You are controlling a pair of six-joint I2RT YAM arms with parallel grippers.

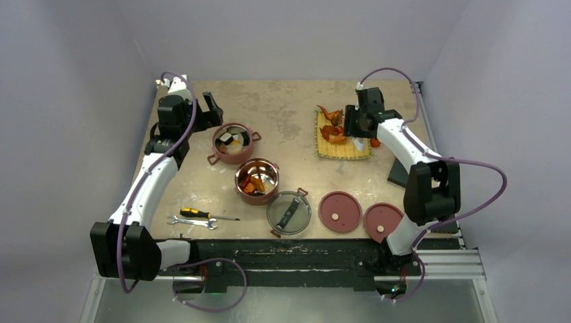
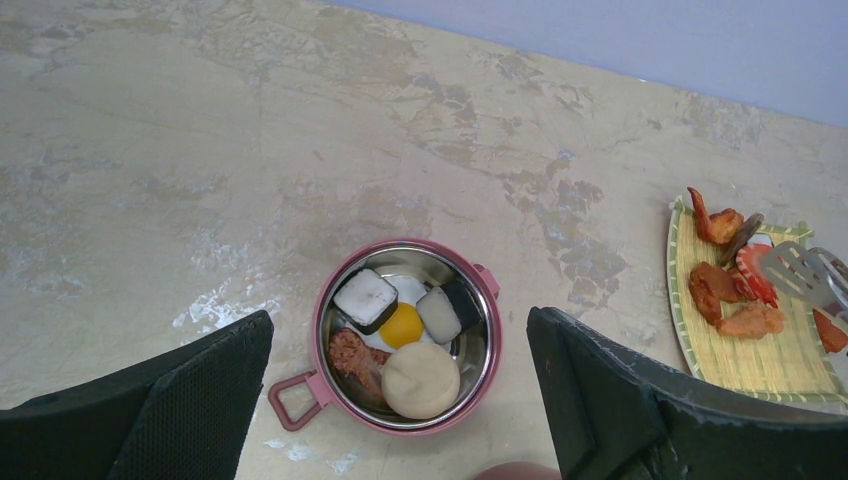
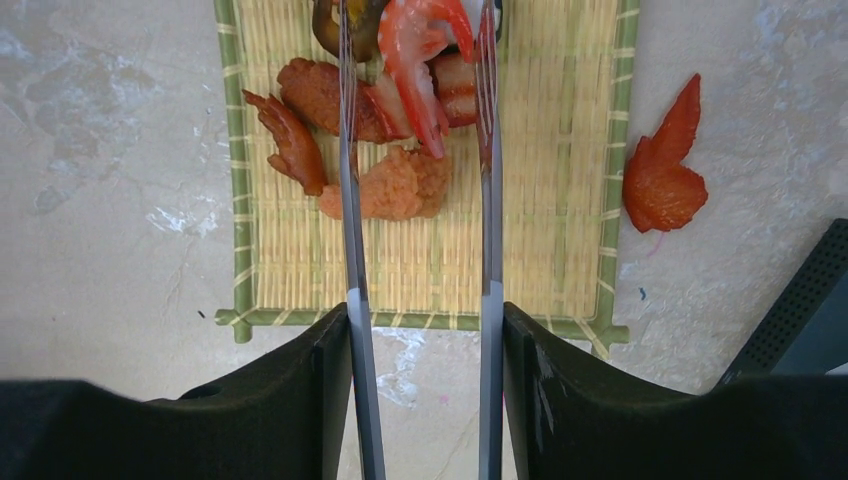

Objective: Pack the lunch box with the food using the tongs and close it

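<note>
A bamboo mat (image 1: pixel 323 149) at the right holds fried pieces (image 3: pixel 387 192), a shrimp (image 3: pixel 420 75) and other food. My right gripper (image 1: pixel 349 120) is over it, holding metal tongs (image 3: pixel 491 390); their tips flank the shrimp, and whether they touch is unclear. My left gripper is open, empty, above the pink pot with rice rolls, egg and other food (image 2: pixel 398 326). A second pot (image 1: pixel 256 182) nearer the front holds orange-red pieces.
A glass lid (image 1: pixel 279 217), two red lids (image 1: pixel 340 217), a screwdriver (image 1: pixel 193 212) and a wrench lie along the front edge. A dark pad (image 3: pixel 780 310) is at right. The back centre is clear.
</note>
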